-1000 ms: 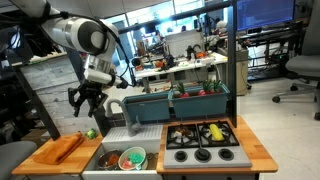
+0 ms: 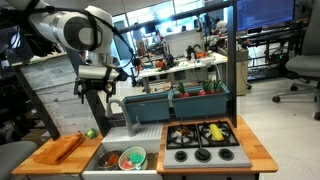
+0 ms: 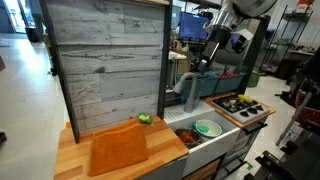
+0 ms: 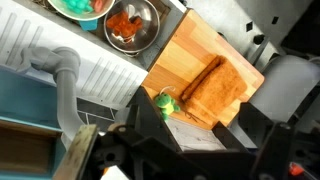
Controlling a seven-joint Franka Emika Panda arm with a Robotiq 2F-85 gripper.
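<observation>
My gripper (image 2: 95, 92) is open and empty, high above the left part of the counter near the grey faucet (image 2: 123, 107). In the wrist view its dark fingers (image 4: 127, 143) spread at the lower edge, with nothing between them. Below lies an orange cloth (image 4: 215, 90) on the wooden counter, apart from the gripper. Close to the cloth sits a small green object (image 4: 165, 104). The sink holds a metal bowl (image 4: 132, 27) with something orange-red inside and a pale bowl with a green rim (image 3: 208, 128).
Right of the sink stands a stove (image 2: 205, 156) with a yellow item (image 2: 216, 132) and a pan-like thing on top. A blue shelf (image 2: 150, 110) runs behind the counter, bearing red and green items. A grey plank wall (image 3: 112, 70) stands behind the cloth.
My gripper has risen away from the counter over the last second. The cloth, bowls and stove items appear unmoved.
</observation>
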